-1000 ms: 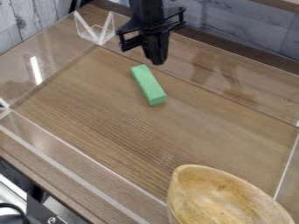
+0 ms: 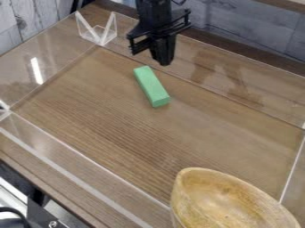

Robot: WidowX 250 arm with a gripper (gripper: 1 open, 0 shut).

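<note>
My black gripper [image 2: 152,40] hangs at the top centre over the wooden table [image 2: 107,142], behind a green block [image 2: 152,86] that lies flat near the middle. The gripper is apart from the block; whether its fingers are open is too small and dark to tell for certain.
A cream bowl [image 2: 227,205] sits at the front right. A clear plastic object [image 2: 98,28] is at the back left near the edge. The right side and front left of the table are otherwise clear.
My gripper has shifted slightly over the last second and looks a little narrower. The green block and bowl are in the same places.
</note>
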